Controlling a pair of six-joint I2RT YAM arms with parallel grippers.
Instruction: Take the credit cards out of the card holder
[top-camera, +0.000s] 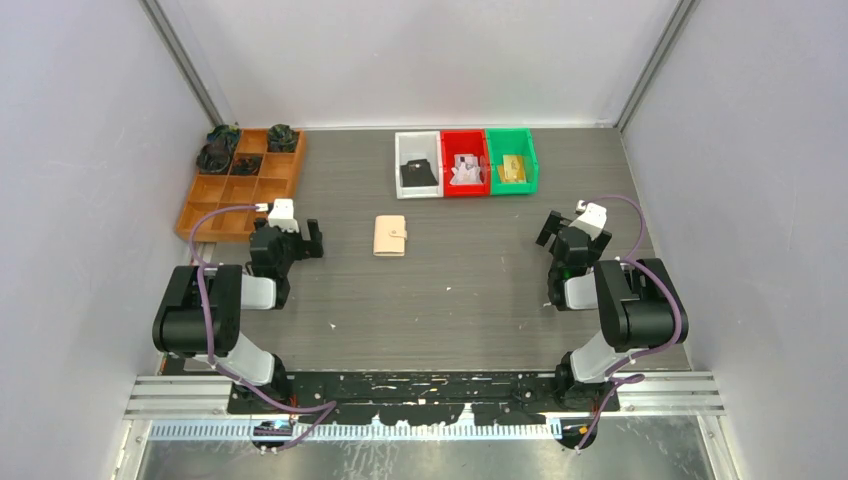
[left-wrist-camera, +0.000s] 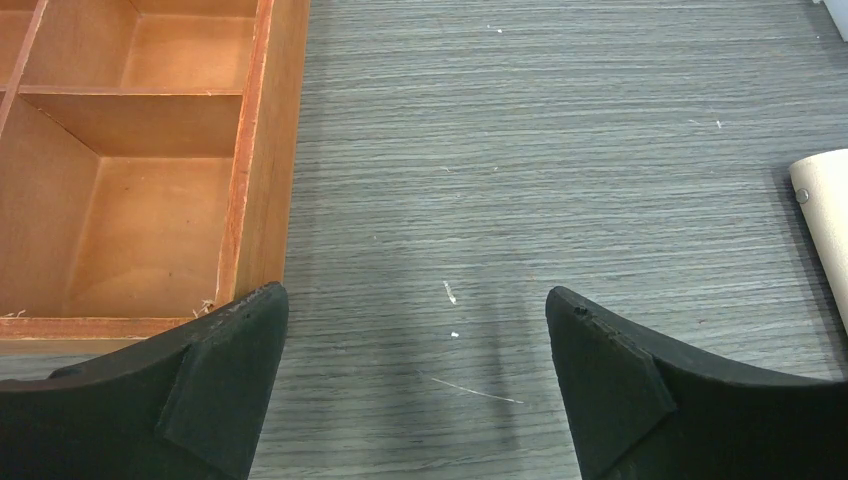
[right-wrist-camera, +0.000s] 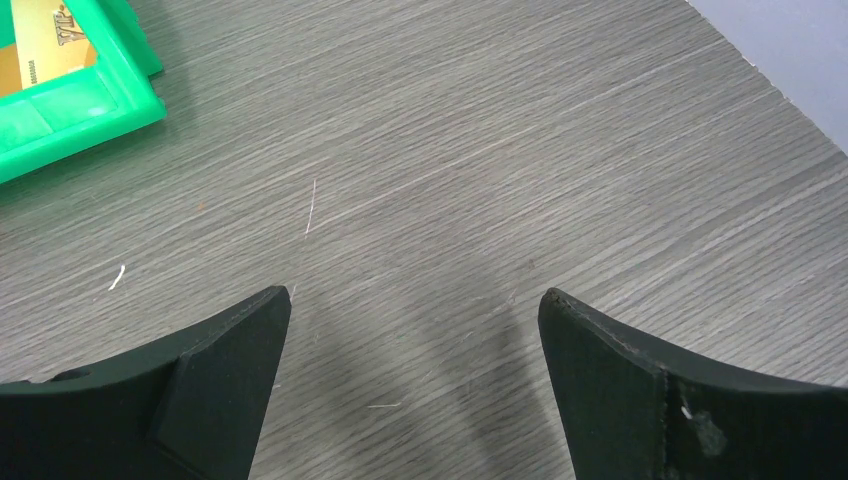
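Observation:
A cream card holder (top-camera: 389, 236), its flap snapped over on the right side, lies on the table left of centre. No cards show outside it. Only one edge of the card holder (left-wrist-camera: 828, 205) enters the left wrist view, at the far right. My left gripper is open over bare table, to the left of the holder and beside the wooden tray. On the table's right side my right gripper hovers open, with just tabletop between its fingers and well away from the holder.
White (top-camera: 400, 145), red (top-camera: 463, 138) and green (top-camera: 530, 150) bins stand in a row at the back, each with items inside. A wooden compartment tray (top-camera: 283, 188) with dark bundles occupies the left back. The table's middle and front are clear.

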